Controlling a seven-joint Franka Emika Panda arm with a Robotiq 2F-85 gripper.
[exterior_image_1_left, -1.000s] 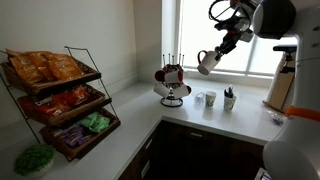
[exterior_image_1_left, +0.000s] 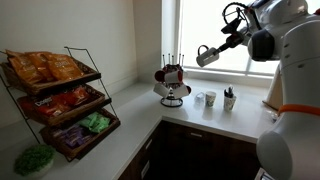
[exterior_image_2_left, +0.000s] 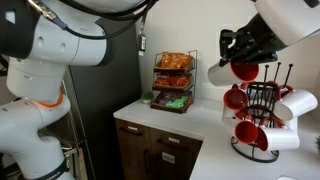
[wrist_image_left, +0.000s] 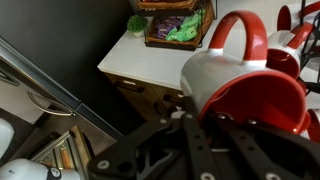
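Observation:
A white mug with a red inside and red handle (wrist_image_left: 222, 75) fills much of the wrist view. My gripper is shut on it, at its rim side; the exact contact is partly hidden by the dark fingers. In exterior view 1 the mug (exterior_image_1_left: 208, 57) hangs tilted in the air, well above the counter, with the gripper (exterior_image_1_left: 228, 38) at its upper right. Exterior view 2 shows the mug (exterior_image_2_left: 228, 75) held left of the mug rack.
A rack with several red-and-white mugs (exterior_image_1_left: 172, 82) stands on the white counter (exterior_image_1_left: 135, 125). Cups (exterior_image_1_left: 210, 99) and a pen-filled cup (exterior_image_1_left: 229, 99) are to its right. A tiered snack shelf (exterior_image_1_left: 62, 100) and a green plant (exterior_image_1_left: 34, 158) occupy the left. Counter between shelf and rack is clear.
Over the last second the held mug has swung to a flatter tilt, while staying at about the same height.

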